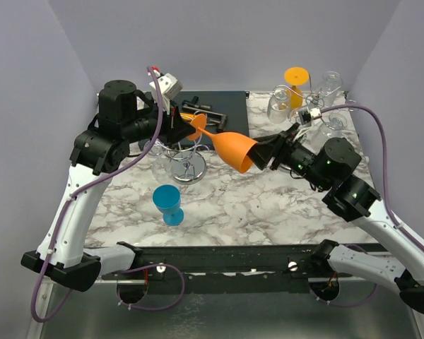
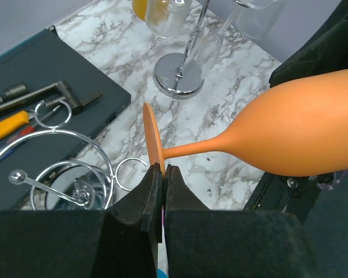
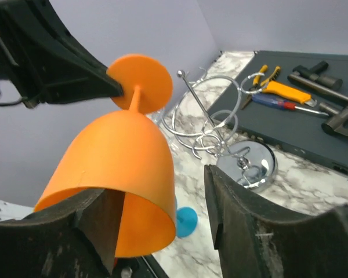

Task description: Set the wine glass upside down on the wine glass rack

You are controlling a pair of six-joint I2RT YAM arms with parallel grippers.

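An orange wine glass [image 1: 234, 149] is held tilted in the air between my two arms. My left gripper is shut on the edge of its round foot, with the stem and bowl stretching to the right in the left wrist view. My right gripper stands open at the bowl's mouth. One of its fingers [image 3: 101, 223] overlaps the rim, while the other is clear of the glass. A chrome wine glass rack [image 3: 213, 119] stands below and beside my left gripper; its round base [image 1: 189, 168] shows on the marble table.
A blue goblet [image 1: 168, 204] stands front left on the marble. At the back right, another rack carries clear glasses and a yellow-orange one [image 1: 295, 86]. A dark mat [image 1: 234, 106] with tools lies behind. The front middle is free.
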